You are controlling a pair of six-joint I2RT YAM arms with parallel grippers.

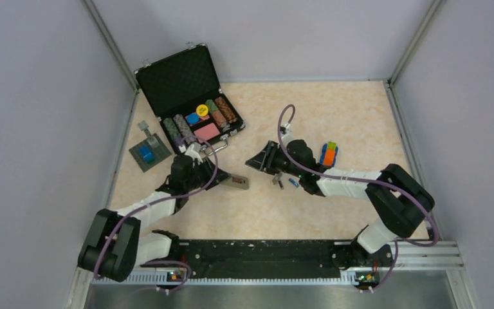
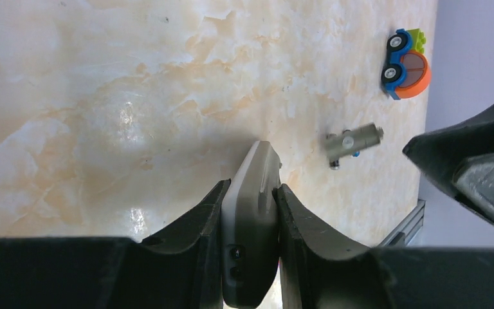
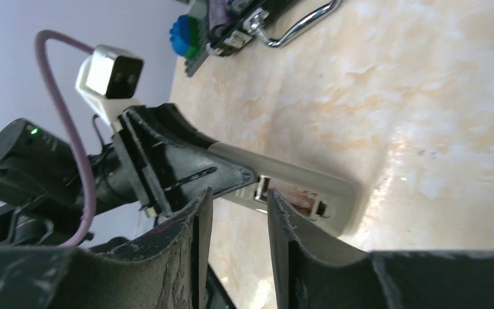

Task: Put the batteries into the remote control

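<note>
My left gripper [image 1: 217, 177] is shut on the grey remote [image 1: 237, 183], whose battery compartment [image 3: 294, 197] faces up in the right wrist view with its cover off. In the left wrist view the remote [image 2: 251, 219] fills the space between the fingers. My right gripper [image 1: 257, 161] is raised to the right of the remote, fingertips slightly apart, nothing visible between them. Below it lie small batteries [image 1: 293, 182] and a small grey piece [image 1: 276, 178], probably the cover, blurred in the left wrist view.
An open case of chips [image 1: 207, 131] stands at back left, beside a grey board with blue block [image 1: 146, 154]. A toy car [image 1: 329, 154] sits to the right. The front and back-right table are clear.
</note>
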